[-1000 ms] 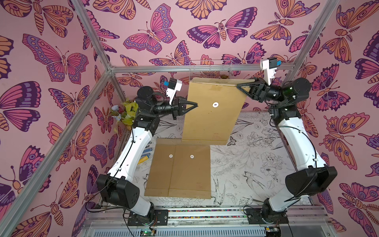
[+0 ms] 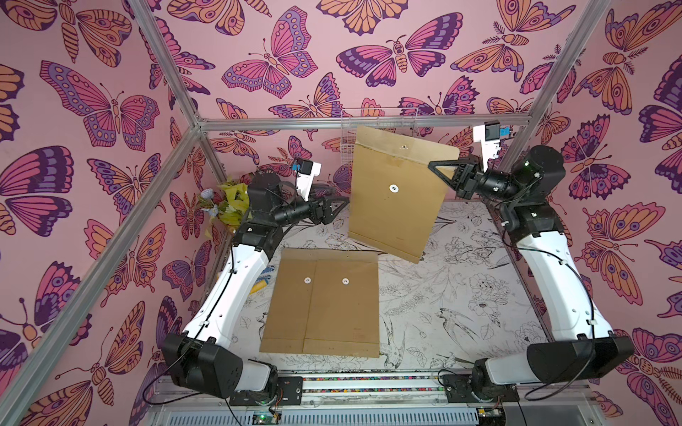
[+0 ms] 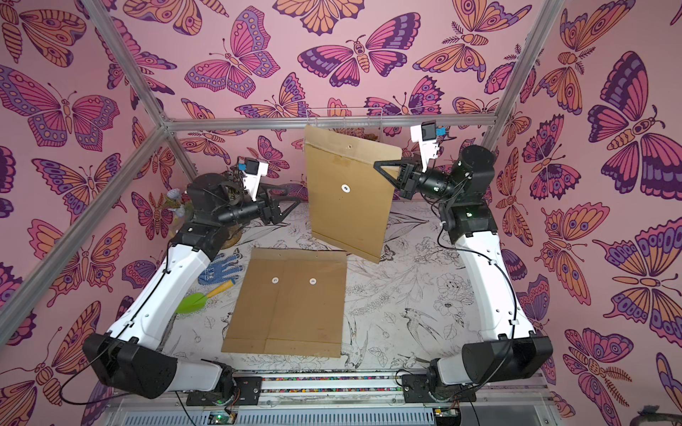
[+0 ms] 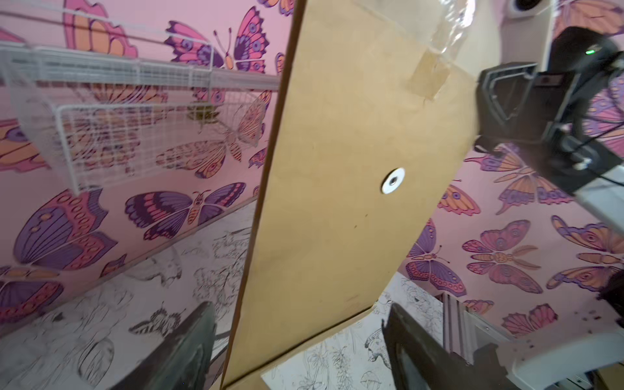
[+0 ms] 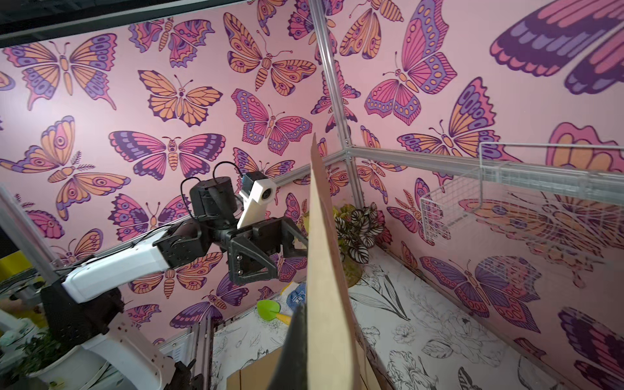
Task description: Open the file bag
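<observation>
A brown file bag point(image 2: 395, 188) hangs above the table with its broad face and round white button towards the front. Its flap point(image 2: 405, 142) stands up at the top. My right gripper point(image 2: 432, 167) is shut on the bag's upper right edge; edge-on, the bag point(image 5: 325, 260) fills the middle of the right wrist view. Just off the bag's left edge, my left gripper point(image 3: 297, 201) is open and holds nothing. In the left wrist view its fingers point(image 4: 416, 344) stand wide apart, with the bag point(image 4: 344, 182) beyond them. The bag's inside is hidden.
Two brown file bags point(image 2: 341, 312), or one wide one, lie flat on the table at front left. A blue glove point(image 3: 221, 269), a green-and-yellow tool point(image 3: 191, 303) and a plant point(image 2: 231, 202) stay left. A wire basket point(image 4: 130, 123) hangs at the back. The table's right half is clear.
My left gripper has opened and drawn away left from the bag's edge. The flap has swung up from nearly edge-on. The bag's left side has turned and shifted right, held by the right gripper.
</observation>
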